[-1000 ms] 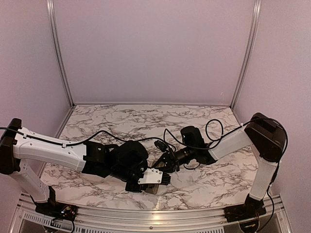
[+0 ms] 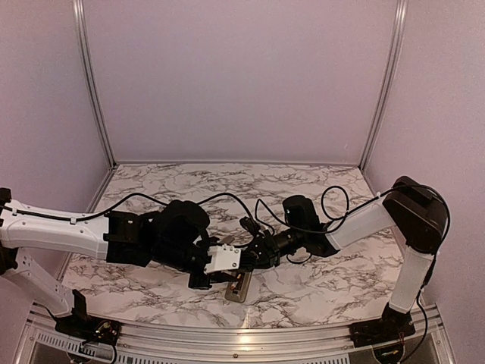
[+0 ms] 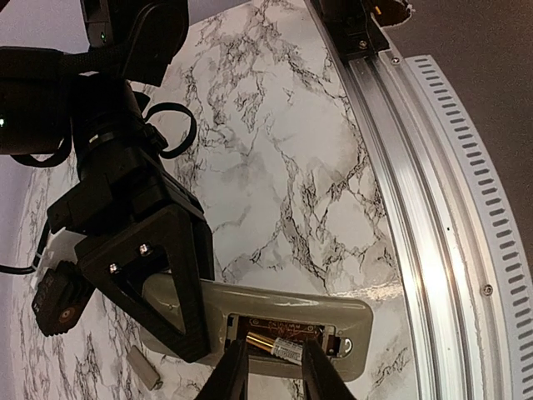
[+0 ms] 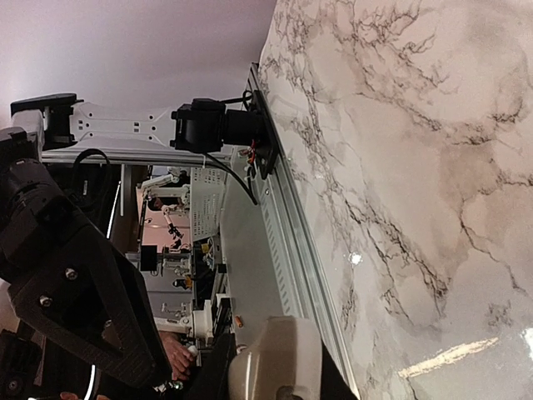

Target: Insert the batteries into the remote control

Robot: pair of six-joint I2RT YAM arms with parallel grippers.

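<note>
The grey remote [image 3: 212, 312] is held above the marble table, its battery compartment showing a battery [image 3: 287, 350] set at a slant, with a gold-coloured part beside it. My right gripper is shut on the remote's end. My left gripper is above the compartment, its two fingertips part open with a gap between them. In the top view both grippers crowd over the remote [image 2: 236, 294], hiding much of it.
A small light piece [image 3: 141, 367], perhaps the cover, lies beside the remote. The metal front rail [image 3: 400, 192] runs close to the remote's end. The back of the table [image 2: 235, 178] is clear.
My left arm has risen and drawn slightly back to the left from the remote, showing more of it. The right arm has stayed in place.
</note>
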